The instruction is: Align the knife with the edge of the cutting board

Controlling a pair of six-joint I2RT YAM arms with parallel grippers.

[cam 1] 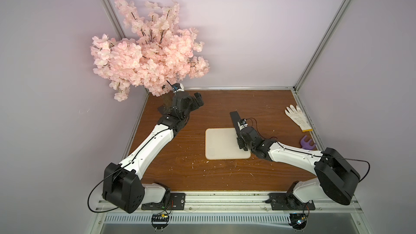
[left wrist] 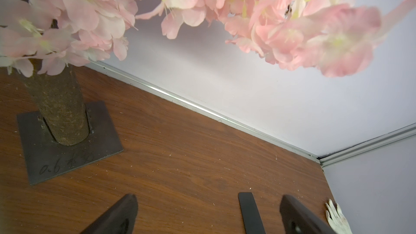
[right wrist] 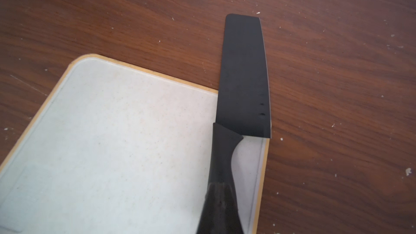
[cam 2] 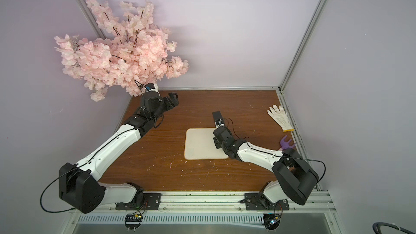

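The black knife (right wrist: pixel 243 73) lies near the right side of the white, tan-rimmed cutting board (right wrist: pixel 130 147). Its handle is over the board, a little inside the right edge and at a slight angle to it; the blade runs out past the far right corner. In the right wrist view my right gripper is shut, its dark fingers together over the handle, and nothing shows between them. The handle's rear end is hidden there. My left gripper hangs open and empty at the back left, away from the board (cam 1: pixel 221 143).
Pink blossom branches (cam 1: pixel 147 56) crowd the left arm; their trunk stands on a dark base plate (left wrist: pixel 104 125). A white glove (cam 1: pixel 298 117) and a purple object (cam 1: pixel 307 143) lie along the right wall. The wooden table (cam 1: pixel 182 171) is bare around the board's left and front.
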